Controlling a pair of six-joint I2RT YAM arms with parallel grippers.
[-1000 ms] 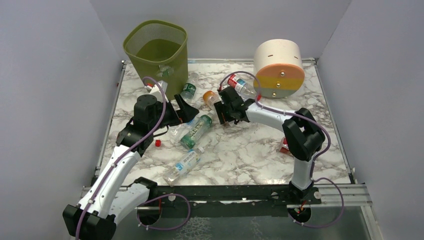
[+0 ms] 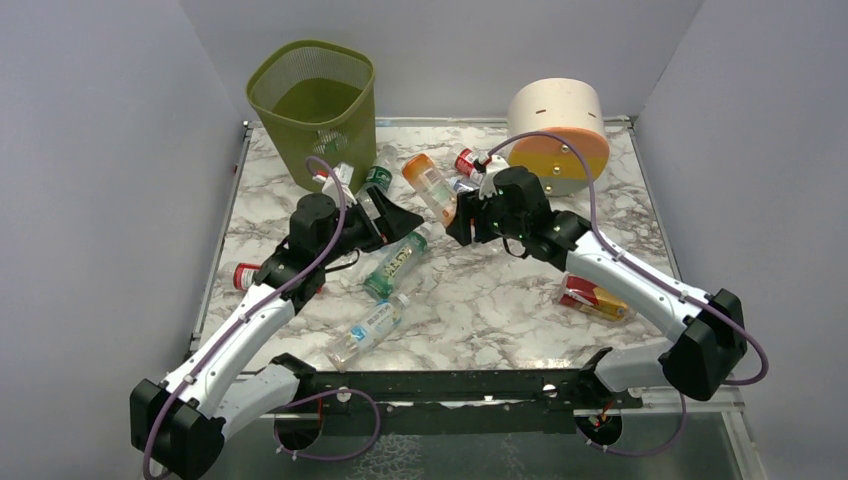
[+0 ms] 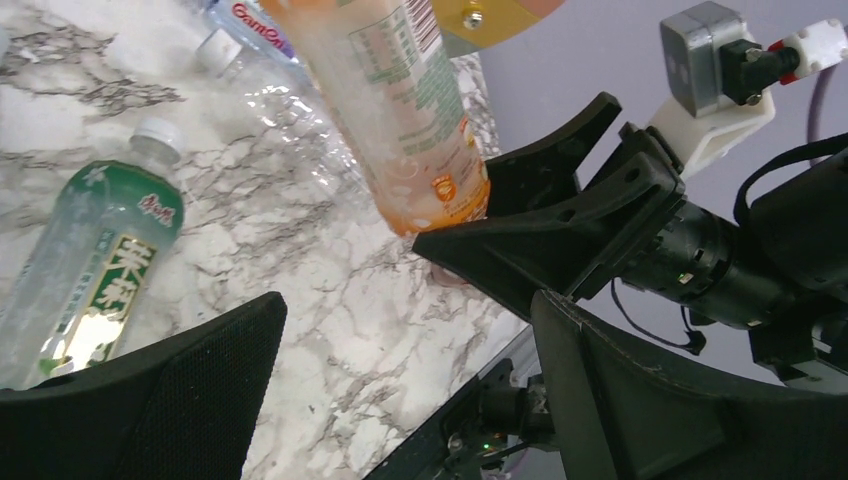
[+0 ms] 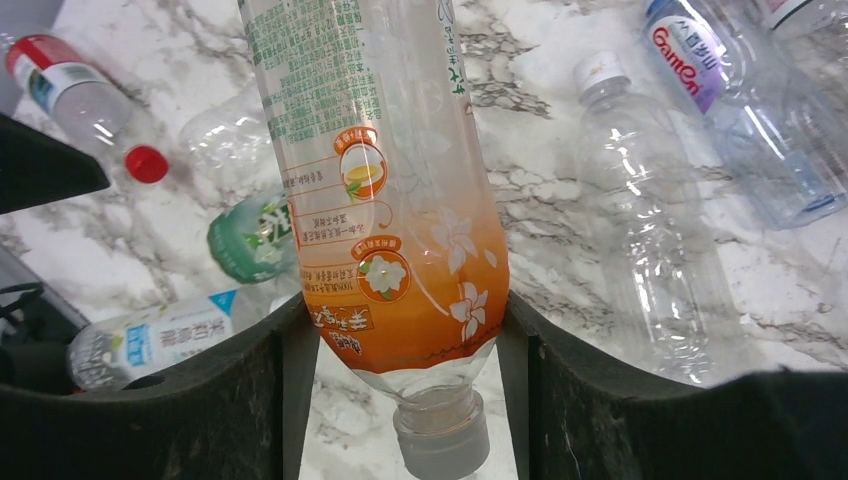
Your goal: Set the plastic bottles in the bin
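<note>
My right gripper is shut on an orange-labelled plastic bottle, lifted above the table, cap between the wrist's view and fingers. My left gripper hangs open over the middle-left, empty. Below lie a green-labelled bottle, a clear blue-labelled bottle, a small green bottle, a red-labelled bottle, clear bottle and a bluish bottle. The green mesh bin stands at the back left.
A cream round container with orange front stands at the back right. A red and yellow bottle lies at the right under my right arm. The front middle of the table is fairly clear.
My right gripper has risen with the orange bottle in it, its arm extending up and right. My left gripper has moved slightly right in the top view.
</note>
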